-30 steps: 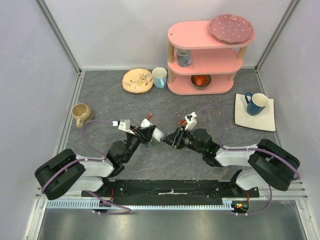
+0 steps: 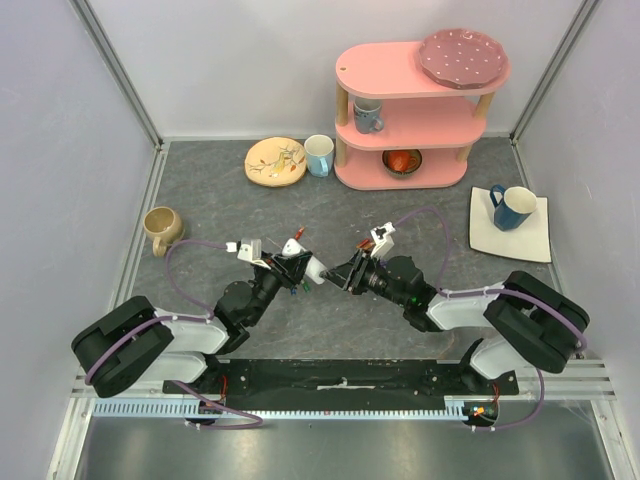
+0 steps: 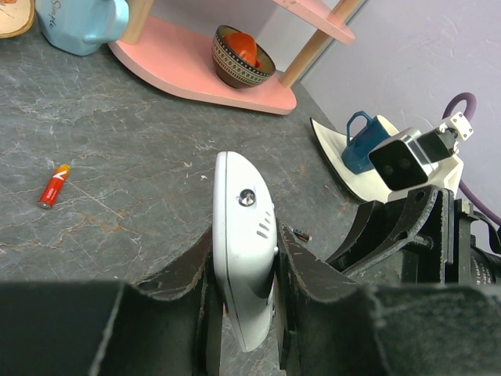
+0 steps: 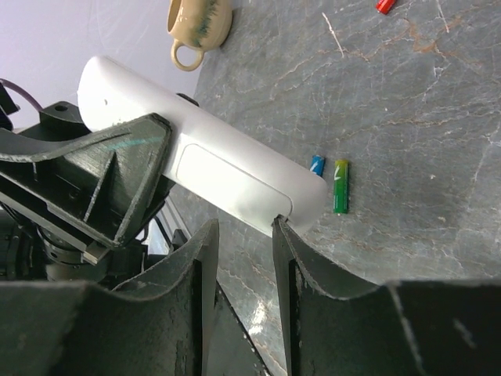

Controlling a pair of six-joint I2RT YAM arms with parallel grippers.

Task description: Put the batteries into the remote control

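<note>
My left gripper [image 2: 294, 262] is shut on the white remote [image 3: 244, 251], held up above the counter at the centre. My right gripper is part open, its fingertips at the end of the remote's back cover, one apparently touching a small notch there. Batteries lie loose on the counter: a red one [image 3: 54, 186] in the left wrist view, a blue one [image 4: 317, 164] and a green one [image 4: 340, 186] beyond the remote in the right wrist view. More lie near the right gripper, partly hidden.
A pink shelf [image 2: 420, 130] with cups and a bowl [image 3: 243, 63] stands at the back. A round coaster [image 2: 275, 160], a light blue mug [image 2: 319, 155], a beige mug [image 2: 162, 225] and a blue mug [image 2: 515, 205] on a mat [image 2: 510, 235] ring the counter middle, where batteries lie.
The right arm has shifted slightly, its elbow moving a little left and toward the back. The left gripper with the remote looks unchanged.
</note>
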